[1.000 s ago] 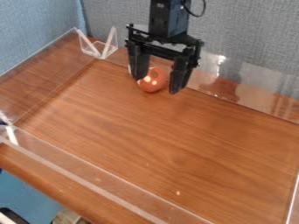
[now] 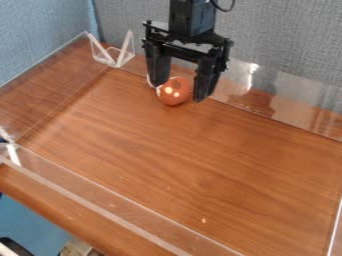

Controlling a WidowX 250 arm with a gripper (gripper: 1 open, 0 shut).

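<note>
My black gripper [image 2: 179, 83] hangs over the back of the wooden table, its two fingers wide apart and pointing down. An orange round object [image 2: 173, 93] with pale spots rests on the table between and slightly behind the fingers. Whether either finger touches it, I cannot tell.
Clear low walls line the table [image 2: 201, 180]. A small clear wire-like holder [image 2: 112, 52] stands at the back left corner. The front and right of the tabletop are bare.
My gripper has shifted very slightly left and up; the orange object looks almost unchanged.
</note>
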